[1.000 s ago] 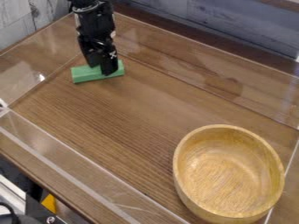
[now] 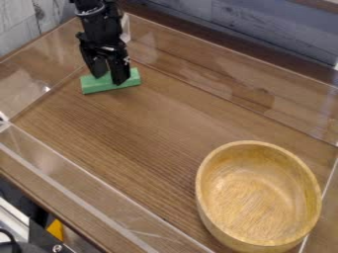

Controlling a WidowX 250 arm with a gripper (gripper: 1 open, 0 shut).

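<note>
A green rectangular block (image 2: 95, 85) lies on the wooden table toward the upper left. My black gripper (image 2: 107, 68) is directly over it, its fingers reaching down onto or just above the block. Whether it grips the block, I cannot tell.
A large yellow bowl (image 2: 258, 198) occupies the lower right. The middle and upper right of the wooden table (image 2: 199, 99) are clear. Walls border the table at the back and left, and some black cables show at the bottom left corner.
The gripper has shifted a little to the left over the block, and its fingers look wider apart. The block has hardly moved.
</note>
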